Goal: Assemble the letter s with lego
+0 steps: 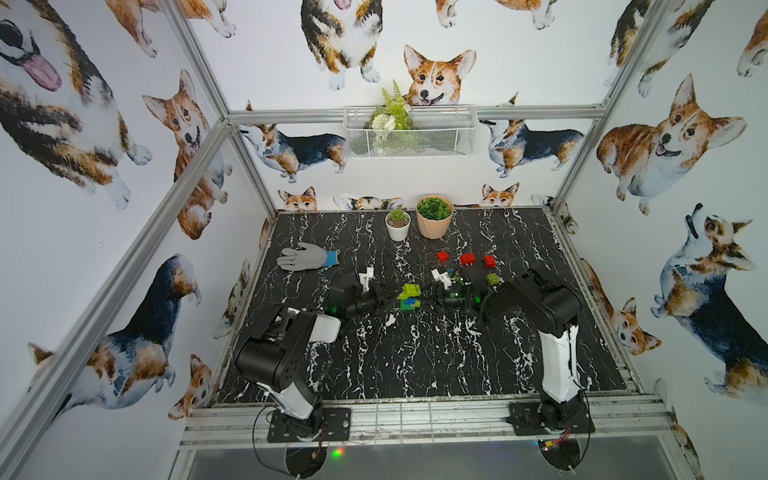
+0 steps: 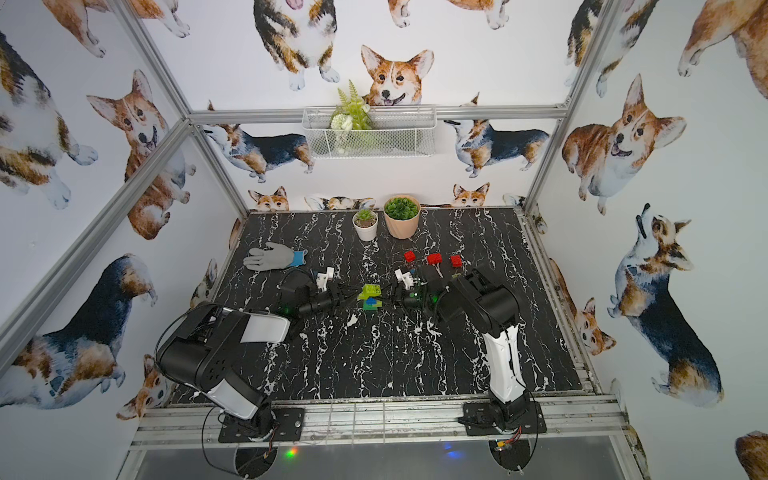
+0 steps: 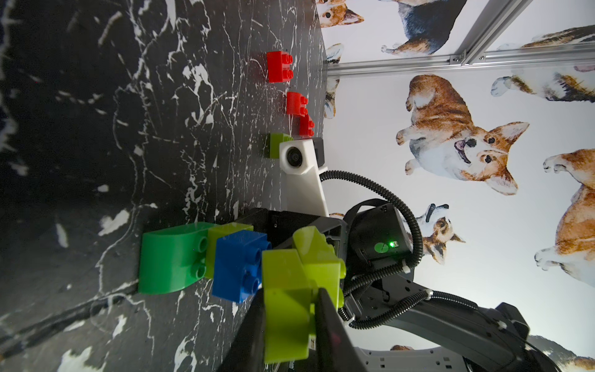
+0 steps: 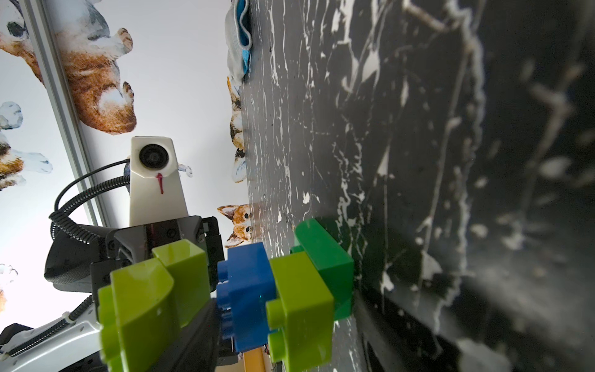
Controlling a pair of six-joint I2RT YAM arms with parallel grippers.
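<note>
Between the grippers at the table's centre, my left gripper (image 1: 393, 295) is shut on a lime green two-brick piece (image 3: 286, 310), held beside and above a cluster of bricks: green (image 3: 170, 257), blue (image 3: 240, 266) and lime (image 4: 300, 310). In the right wrist view that held piece (image 4: 139, 310) is apart from the blue brick. My right gripper (image 1: 428, 297) is low at the cluster's right side; whether its fingers touch the bricks is unclear.
Three red bricks (image 1: 467, 258) lie at the back right, a lime brick (image 1: 493, 279) near the right arm. A glove (image 1: 302, 257) and two potted plants (image 1: 434, 214) stand or lie behind. The front middle of the table (image 1: 412, 360) is clear.
</note>
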